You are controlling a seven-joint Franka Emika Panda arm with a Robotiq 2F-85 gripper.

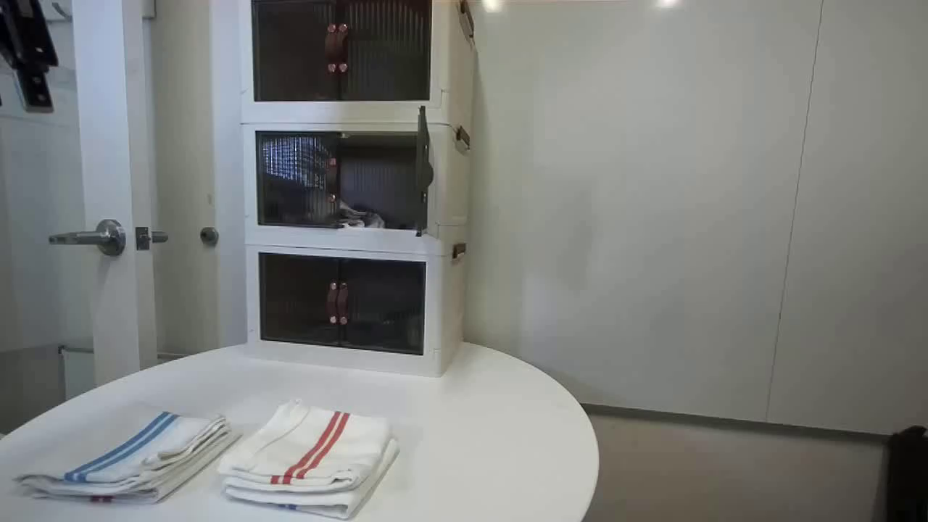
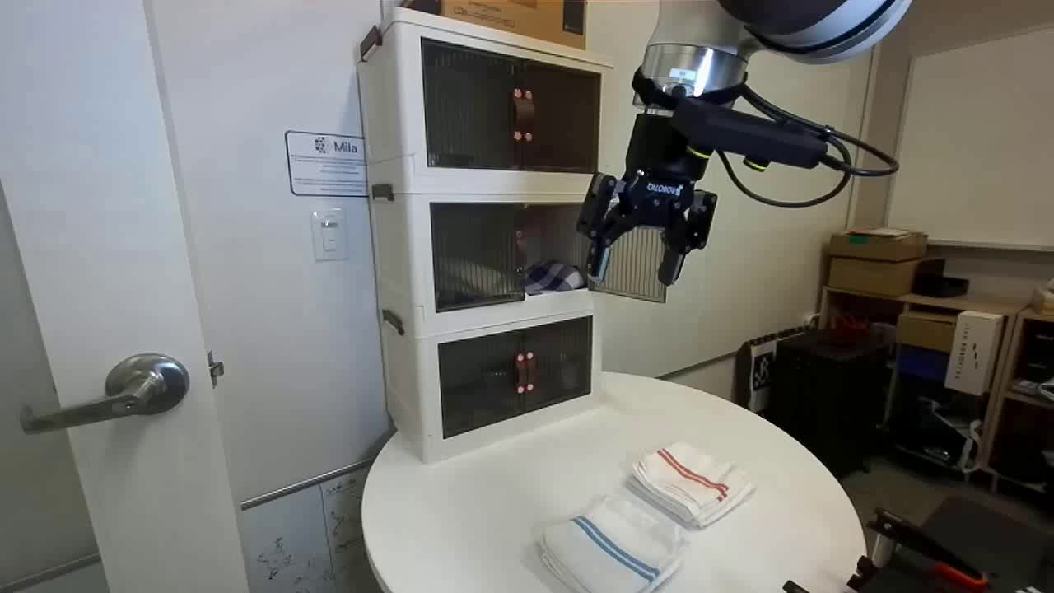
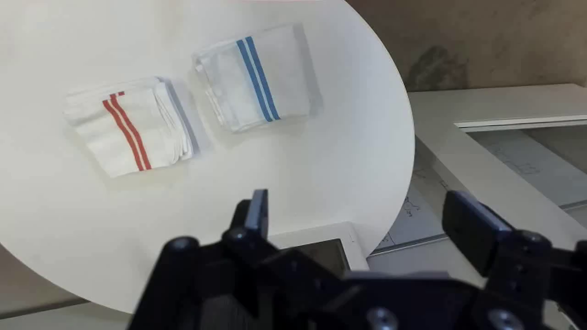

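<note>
My gripper hangs in the air out in front of the cabinets, its fingers wide apart with nothing between them. In the wrist view the same open gripper is high above the table. Two folded cloth stacks lie side by side on the round table: a white one with red stripes and a white one with blue stripes. From above, the red-striped stack is left of the blue-striped stack. Inside the middle cabinet some crumpled checked cloth shows.
Three white cabinets are stacked at the table's back. The middle one's right door stands open; the top cabinet and bottom cabinet have their doors closed. A room door is beside them. The table is bare right of the stacks.
</note>
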